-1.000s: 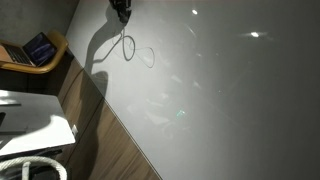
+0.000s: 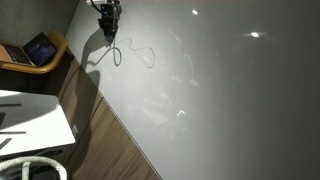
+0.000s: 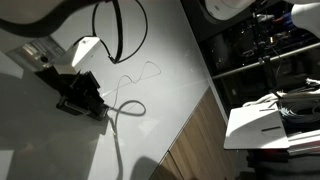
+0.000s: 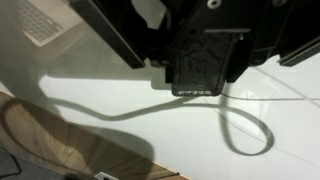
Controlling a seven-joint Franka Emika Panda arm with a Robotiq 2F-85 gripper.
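In the wrist view my gripper is shut on a small black block [image 4: 203,72], which has a pale strip along its lower edge. A thin grey cord [image 4: 120,113] runs past the block's lower end and curls into a loop at the right; whether it joins the block cannot be made out. Exterior view 2 has the gripper [image 3: 88,105] over the pale surface, with the cord [image 3: 130,104] looping beside it. In exterior view 1 the gripper [image 2: 108,30] is small and dark near the top edge, the cord [image 2: 117,55] trailing from near it.
The pale tabletop [image 2: 210,110] is broad and mostly bare. Along its edge runs a wood-toned panel [image 2: 115,145]. A laptop [image 2: 40,50] rests on an orange-brown chair [image 2: 55,60], and a white table [image 2: 45,120] stands at the lower left.
In exterior view 1 the gripper has shifted down and to the left, away from the frame's top edge. The cord's loop has moved left and changed shape.
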